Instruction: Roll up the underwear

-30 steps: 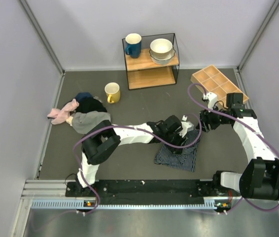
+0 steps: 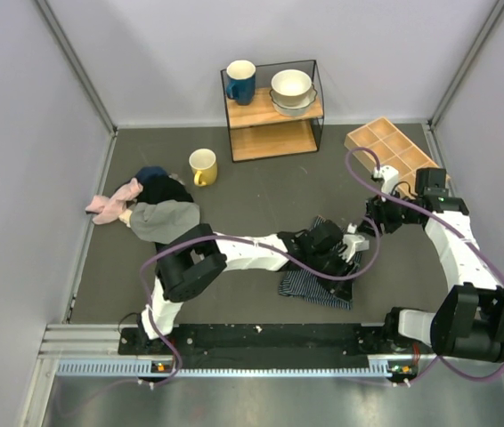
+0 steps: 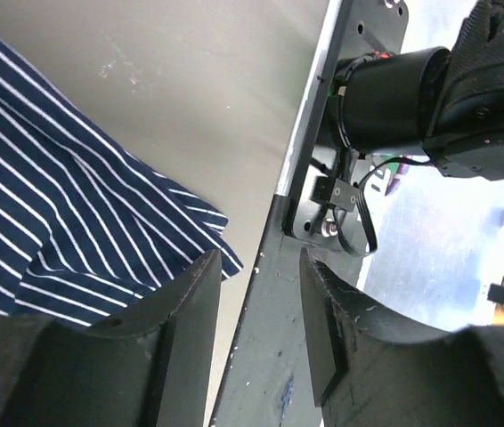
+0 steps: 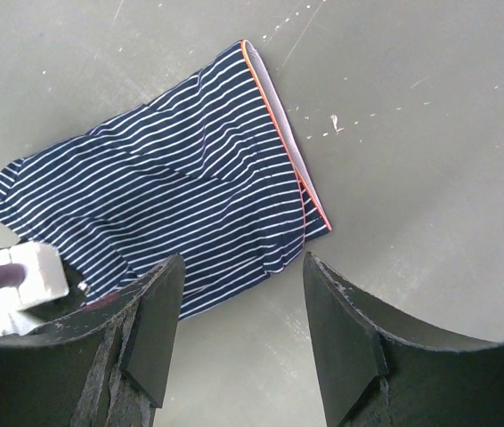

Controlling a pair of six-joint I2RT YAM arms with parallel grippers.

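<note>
The underwear [image 2: 310, 286], dark navy with white stripes, lies spread on the table, partly under the left arm in the top view. In the right wrist view the whole underwear [image 4: 172, 191] shows, an orange-edged opening along its right side. My left gripper stands part open over its near corner, with nothing between its fingers; the striped cloth [image 3: 65, 196] lies left of and beneath the left finger. Beyond the far right side of the cloth, my right gripper [image 2: 372, 229] is raised; in its wrist view the fingers [image 4: 158, 311] are apart and empty.
A heap of clothes [image 2: 158, 200] lies at the left. A yellow mug [image 2: 203, 166], a shelf [image 2: 274, 140] with dishes, and a wooden compartment tray [image 2: 394, 147] stand at the back. The table's front edge [image 3: 270, 205] runs close to my left gripper.
My left gripper has moved right and toward the front edge, over the underwear's near right corner. The right gripper has shifted slightly to the right, and the cloth looks unmoved.
</note>
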